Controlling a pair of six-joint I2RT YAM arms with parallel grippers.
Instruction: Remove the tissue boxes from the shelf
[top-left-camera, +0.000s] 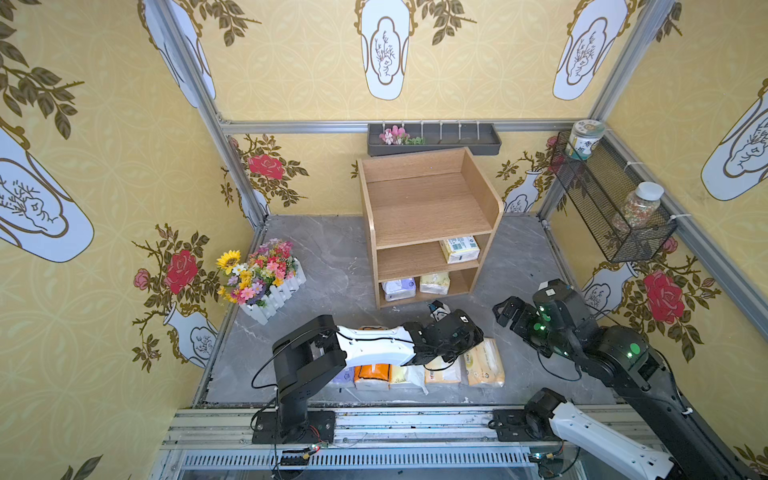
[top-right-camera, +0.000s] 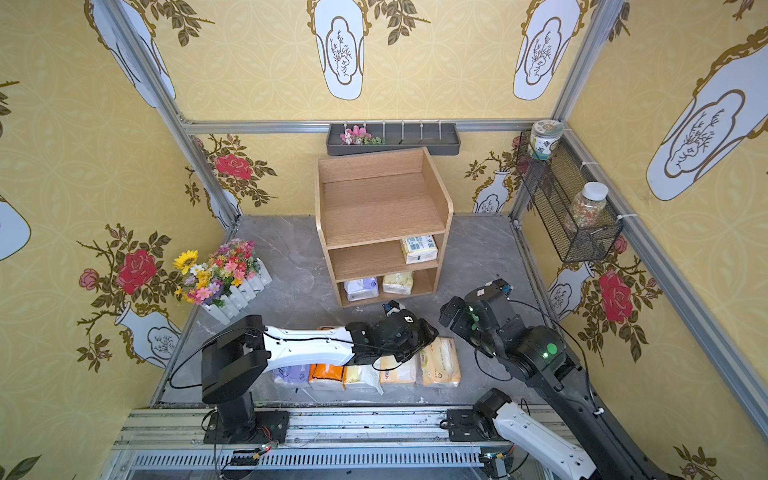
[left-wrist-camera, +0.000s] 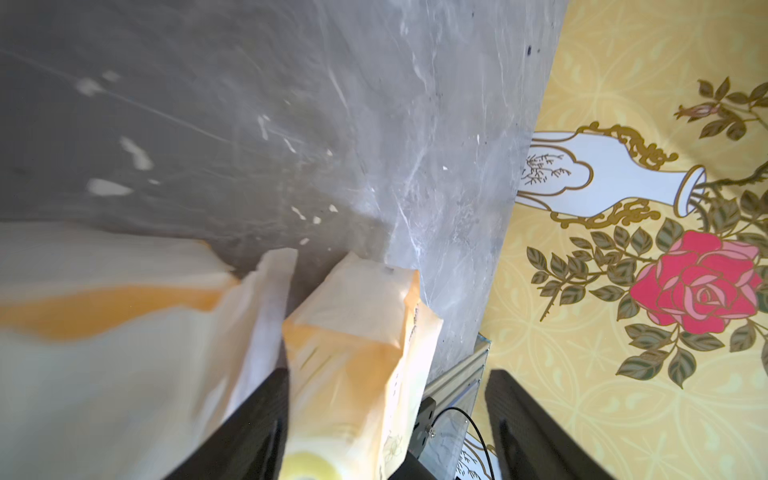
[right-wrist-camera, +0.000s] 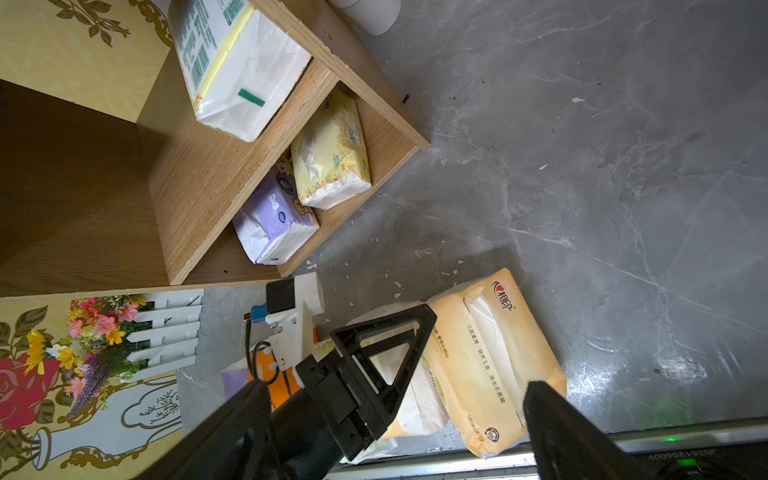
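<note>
Three tissue packs are in the wooden shelf (top-left-camera: 472, 164): a white-and-yellow one (right-wrist-camera: 248, 76) on the middle level, a purple one (right-wrist-camera: 276, 216) and a pale yellow one (right-wrist-camera: 332, 156) at the bottom. On the table, several packs lie in a row along the front edge. The rightmost, a peach pack (right-wrist-camera: 488, 360), lies beside the left arm's end. My left gripper has its fingers apart, with the peach pack near its left finger in the left wrist view. My right gripper stands open, raised at the right, nothing gripped.
A flower planter (top-left-camera: 276, 296) stands at the left. A wire basket (top-left-camera: 604, 200) with two jars hangs on the right wall, a grey tray (top-left-camera: 480, 144) behind the shelf. Bare table lies right of the shelf. Both grippers are close together.
</note>
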